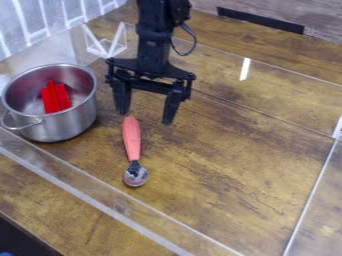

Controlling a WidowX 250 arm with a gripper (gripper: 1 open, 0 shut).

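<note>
My black gripper (pixel 147 92) hangs in the upper middle of the camera view, open, its two fingers spread apart above the table with nothing seen between them. Below it a utensil with a pink handle (pixel 131 137) and a metal head (pixel 135 175) lies on the wooden table (pixel 243 170), pointing toward the front.
A steel pot (pixel 54 120) with a red object (pixel 55 96) inside stands at the left. A white wire-like object (pixel 104 40) is at the back left. The right half of the table is clear apart from pale strips.
</note>
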